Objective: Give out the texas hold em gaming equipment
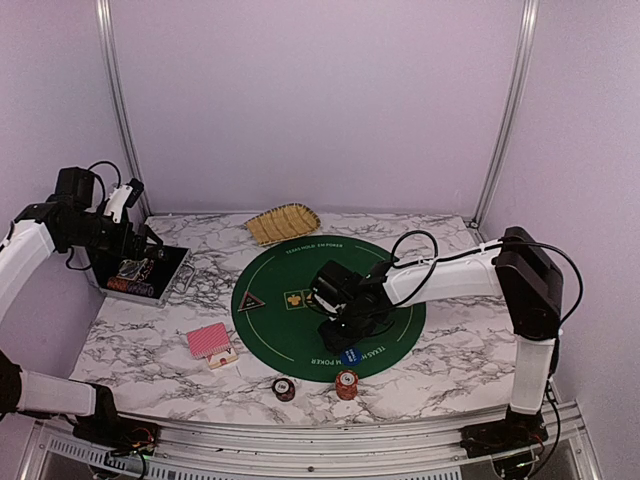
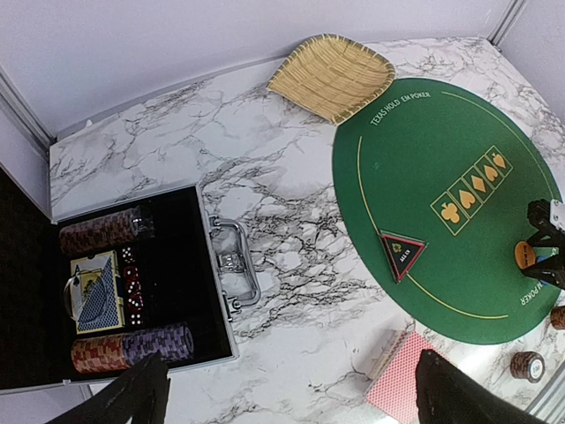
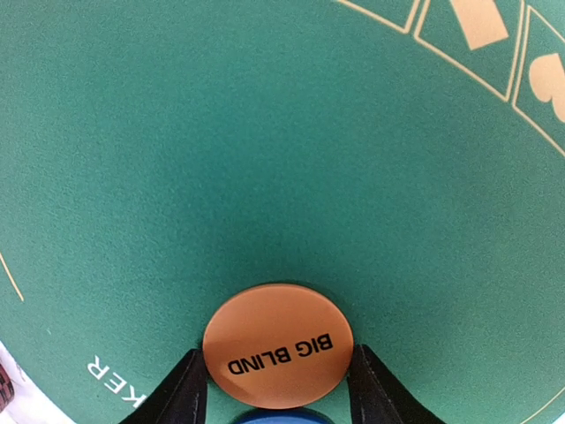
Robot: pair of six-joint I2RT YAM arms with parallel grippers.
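Note:
In the right wrist view the orange BIG BLIND disc [image 3: 278, 346] lies face up on the green poker mat [image 3: 265, 177], between the two fingertips of my right gripper. The fingertips sit close against its sides; whether they press on it I cannot tell. Beneath its near edge shows a blue disc [image 3: 282, 417], also seen in the top view as a blue disc [image 1: 350, 356]. A black triangular marker [image 2: 402, 254] rests on the mat's left side. My left gripper is open and empty, high above the left side of the table.
An open case [image 2: 216, 283] with chips, cards and dice stands at the left. A woven basket [image 1: 283, 223] is at the back. Red-backed cards [image 1: 208, 341], a dark chip stack [image 1: 284, 389] and a red chip stack [image 1: 346, 385] stand along the front.

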